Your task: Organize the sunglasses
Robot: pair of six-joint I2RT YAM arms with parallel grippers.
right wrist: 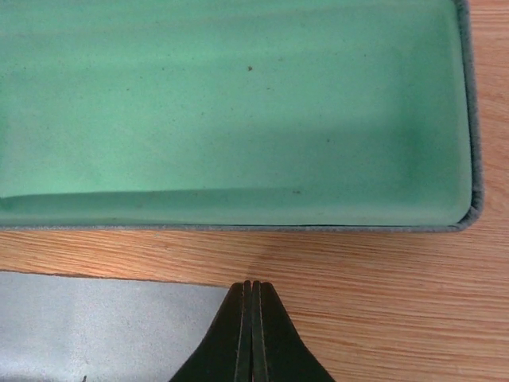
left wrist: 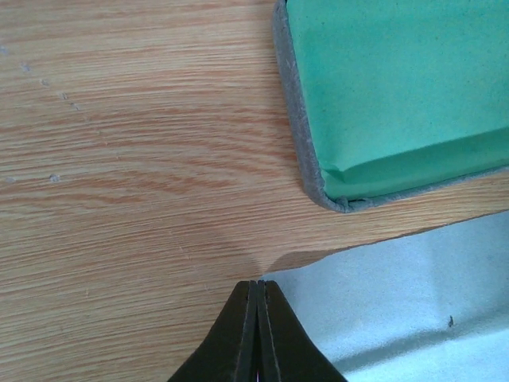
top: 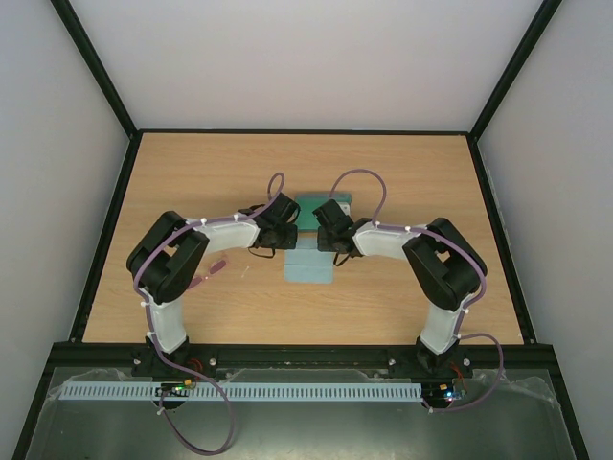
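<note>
Pinkish sunglasses point(top: 217, 266) lie on the table at the left in the top view, beside the left arm; neither wrist view has them. An open case with green lining point(left wrist: 398, 87) stands at the table's middle, its inside empty where it shows. Just in front of it a pale blue cloth point(top: 307, 267) lies flat. My left gripper is shut, tips over the cloth's far left corner. Over the far right corner, my right gripper is shut too. Each pair of fingers pinches the cloth by its corner.
A narrow strip of bare wooden table point(right wrist: 143, 253) separates case and cloth. Both arms reach in from the sides, with their grippers close together. The table's right side and far left are clear. Cables loop above both arms.
</note>
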